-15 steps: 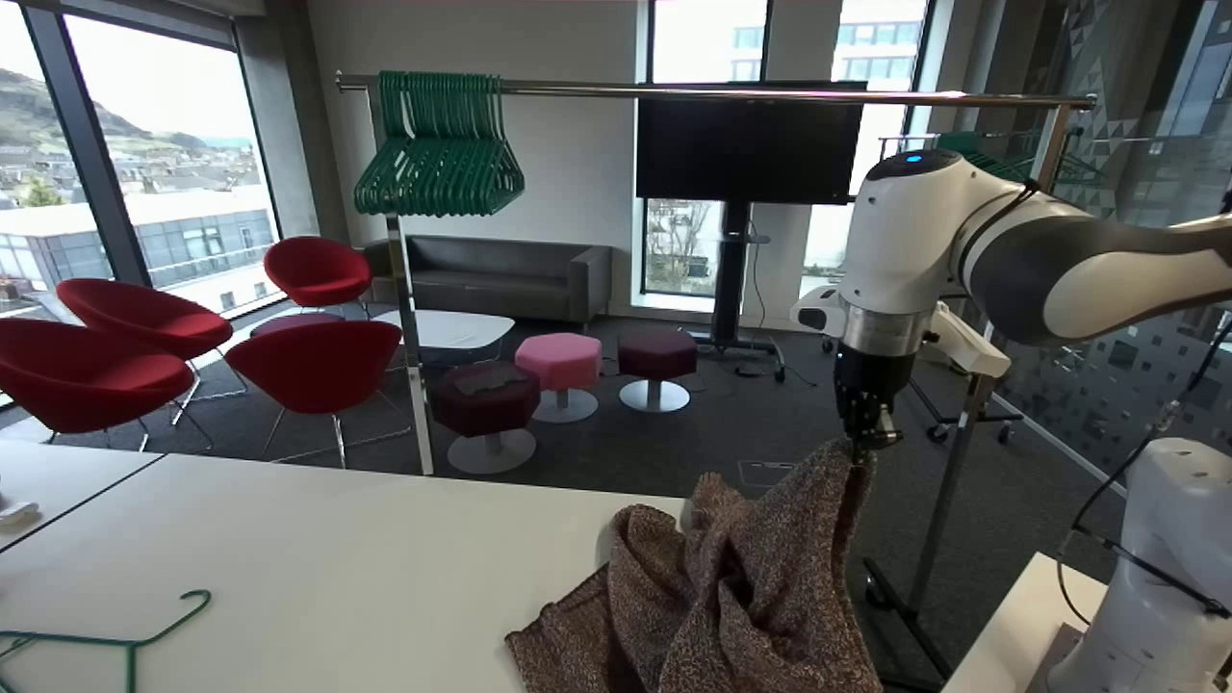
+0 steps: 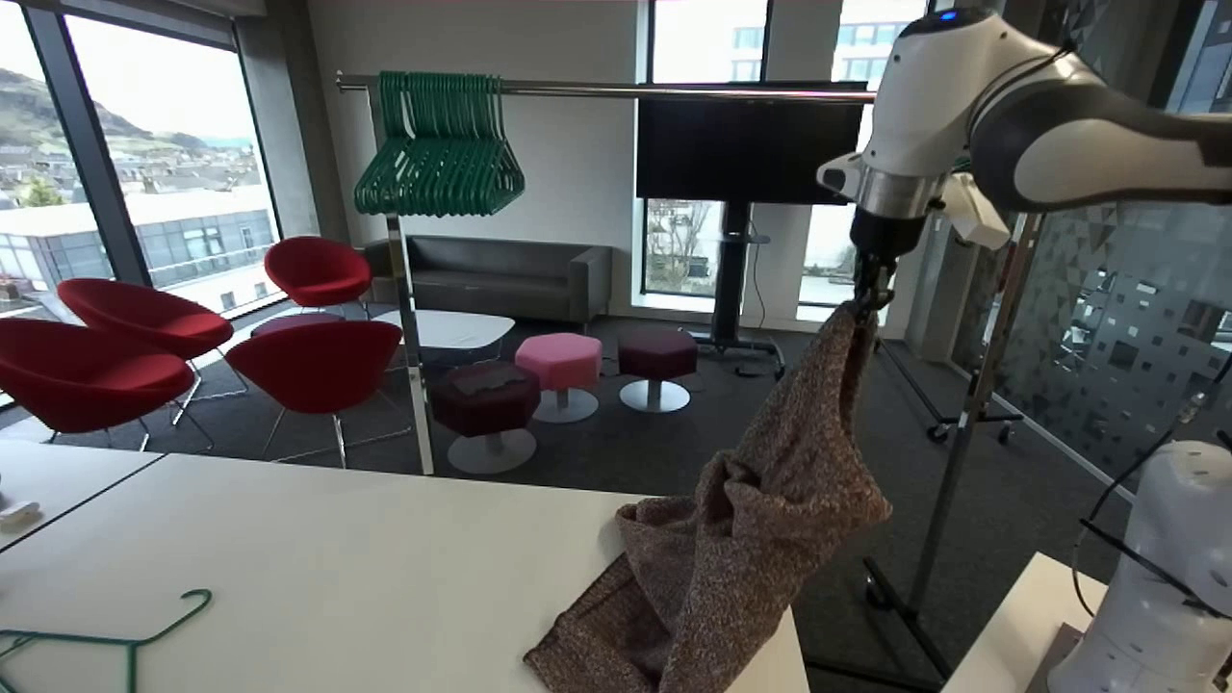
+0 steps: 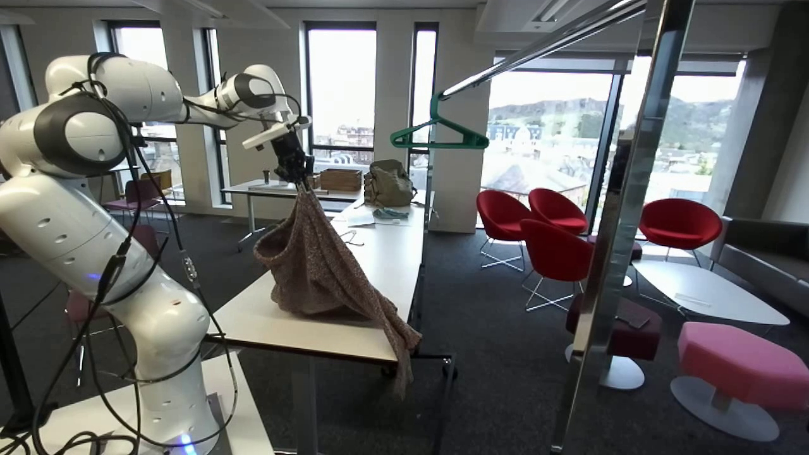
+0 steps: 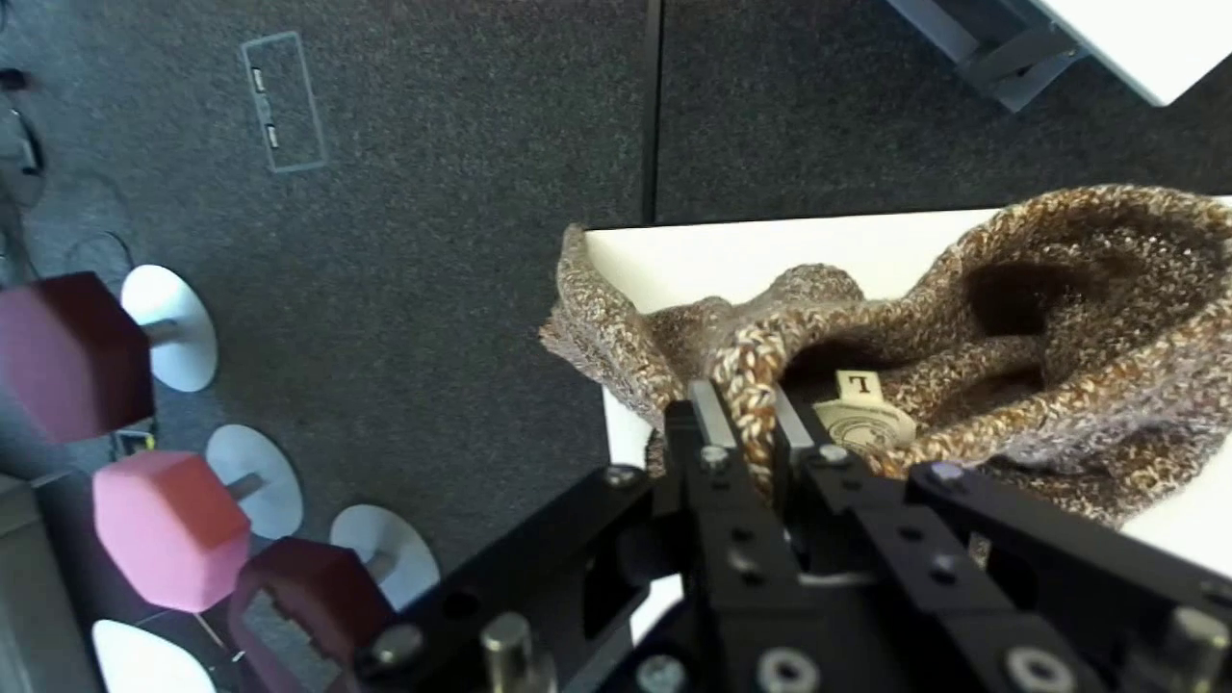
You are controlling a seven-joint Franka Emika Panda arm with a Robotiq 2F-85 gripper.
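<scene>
My gripper [image 2: 868, 302] is shut on the upper edge of a brown speckled knitted garment [image 2: 768, 543], raised above the right end of the table. In the wrist view the knit edge [image 4: 751, 381] is pinched between the fingers, and a label [image 4: 863, 422] marked "L" shows inside the opening beside them. From the gripper [image 3: 303, 182] the garment [image 3: 318, 261] hangs stretched. Its lower part rests on the white table [image 3: 341, 337], and one end droops over the edge. A green hanger [image 2: 127, 639] lies on the table at the front left.
Several green hangers [image 2: 439, 144] hang on the metal rail [image 2: 693, 89] behind the table. A backpack [image 3: 389, 182] and a wooden box [image 3: 341, 179] stand at the far end. The middle of the table is bare. Stools [image 2: 560, 362] and red chairs [image 2: 318, 362] stand beyond.
My gripper has risen well above its earlier height, carrying the pinched edge up. The garment is now drawn out taller and narrower, with less of it bunched on the table.
</scene>
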